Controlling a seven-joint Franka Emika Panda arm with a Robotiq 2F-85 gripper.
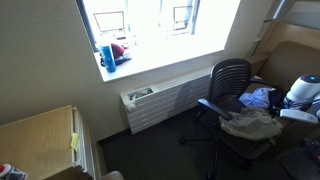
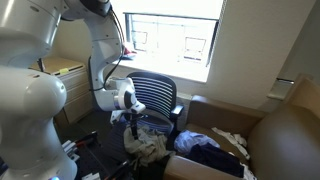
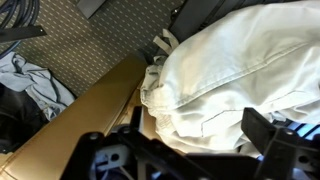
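Note:
A pale beige cloth (image 2: 147, 143) lies crumpled on the seat of the office chair (image 2: 148, 92). From the wrist it fills much of the view as a bright, creased cloth (image 3: 225, 75). My gripper is open above it, its dark fingers apart and nothing visibly held between them. In exterior view 2, the gripper (image 2: 134, 124) points down by the cloth's near-left side; whether it touches is unclear. Exterior view 1 shows the same cloth (image 1: 252, 124), with the white arm (image 1: 303, 95) to its right.
A brown couch (image 2: 215, 115) adjoins the chair and carries dark clothing (image 2: 215, 158). Its leather edge (image 3: 95, 115) crosses the wrist view. A blue bottle (image 1: 108, 58) stands on the windowsill. Dark floor (image 1: 150, 155) left of the chair is open.

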